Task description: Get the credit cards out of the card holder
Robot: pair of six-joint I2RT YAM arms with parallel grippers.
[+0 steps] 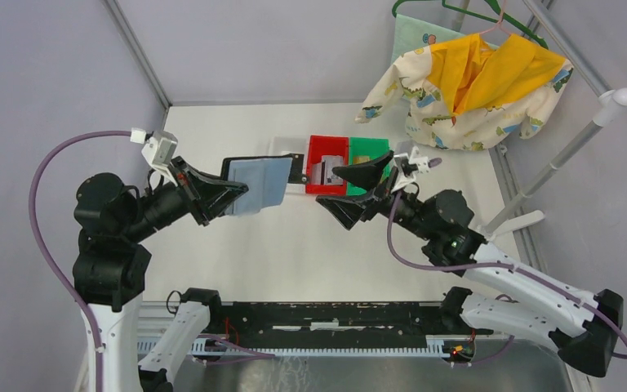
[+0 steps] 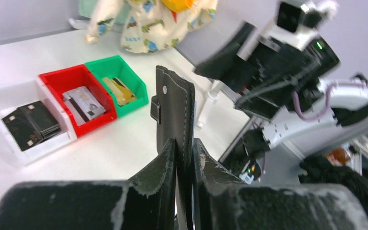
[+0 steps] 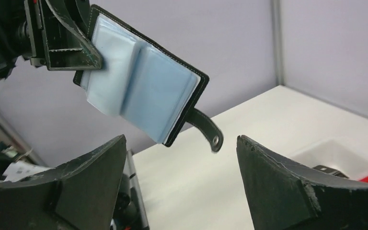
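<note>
An unfolded card holder, black outside with pale blue sleeves point(image 1: 271, 178), hangs above the table, its left end gripped by my left gripper point(image 1: 243, 189). In the left wrist view the black cover point(image 2: 175, 105) stands edge-on between shut fingers. From the right wrist view the pale blue sleeves point(image 3: 160, 86) face me, with a snap strap point(image 3: 206, 127) loose at one end; whether cards sit inside cannot be told. My right gripper point(image 1: 332, 195) is open and empty, to the right of the holder and apart from it.
Three trays stand side by side: white point(image 2: 52, 151) with black items, red point(image 2: 106, 120) and green point(image 2: 143, 99) with cards. Clothes point(image 1: 465, 90) hang at the back right beside a white pole point(image 1: 555, 167). The front table is clear.
</note>
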